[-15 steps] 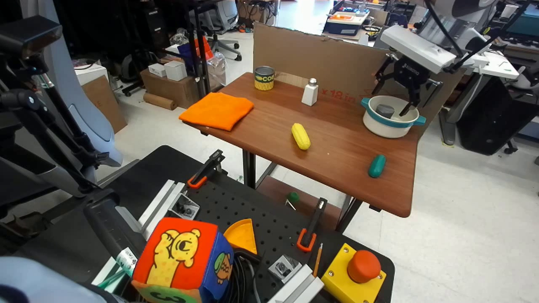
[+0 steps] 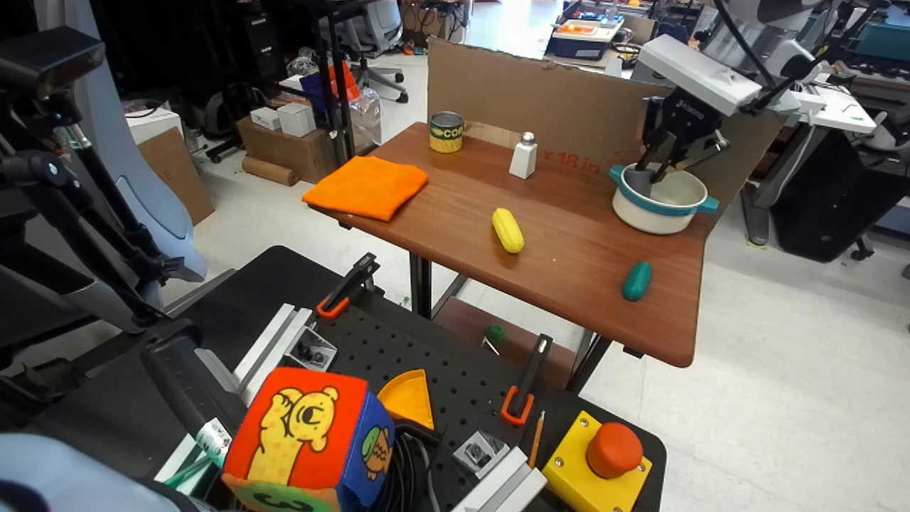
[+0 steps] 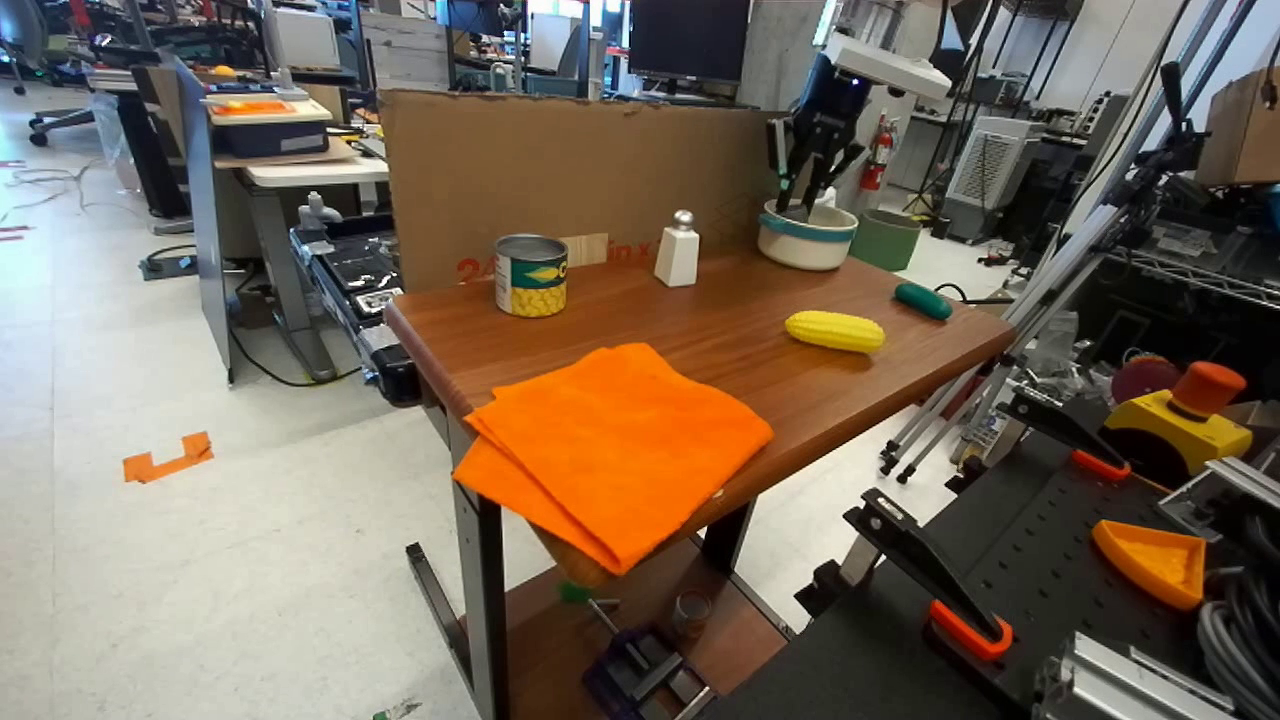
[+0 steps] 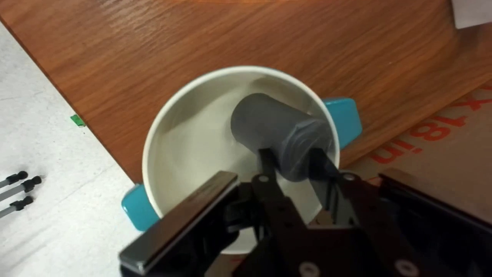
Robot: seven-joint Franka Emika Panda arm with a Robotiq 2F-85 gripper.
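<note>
A grey cylinder (image 4: pixel 272 122) lies at a slant inside the white pot (image 4: pixel 154 138) with teal handles. In the wrist view, its near end reaches the pot's wall. My gripper is down in the pot at that near end, its dark fingers (image 4: pixel 268 161) close together, one to each side. Whether they press on the cylinder is not clear. In exterior view 1, the cylinder (image 2: pixel 638 180) shows at the pot's left inner side, just under my gripper (image 2: pixel 655 175). The far exterior view hides it behind the pot's wall (image 3: pixel 804 250).
On the table (image 2: pixel 580 230) are a yellow corn (image 2: pixel 508 230), a green vegetable-like object (image 2: pixel 637 281), a white shaker (image 2: pixel 524 157), a corn can (image 2: pixel 446 133) and an orange cloth (image 2: pixel 367 188). A cardboard sheet (image 2: pixel 546 111) stands behind. The table's middle is mostly clear.
My gripper has moved left and down into the pot, and its widely spread fingers have drawn together. The grey cylinder now shows larger, higher and more to the left in the pot.
</note>
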